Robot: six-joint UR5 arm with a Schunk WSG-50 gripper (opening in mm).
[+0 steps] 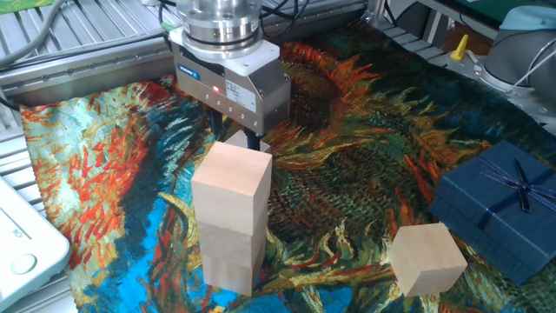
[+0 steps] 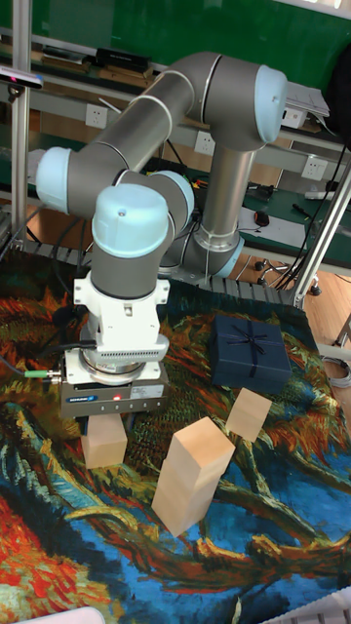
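Note:
Pale wooden cubes stand in a stack at the front middle in exterior view 2; in exterior view 3 the same stack is right of the gripper. Behind it is another wooden cube, mostly hidden by the stack in exterior view 2. My gripper is low over that cube, its two dark fingers apart, so it looks open. How the fingertips sit against the cube, touching or clear, is hidden. A separate wooden cube lies on the cloth to the right.
A dark blue gift box with a ribbon rests at the right. A white device sits at the left edge. Patterned cloth covers the table, clear between the stack and the separate cube. The stack stands close to the gripper.

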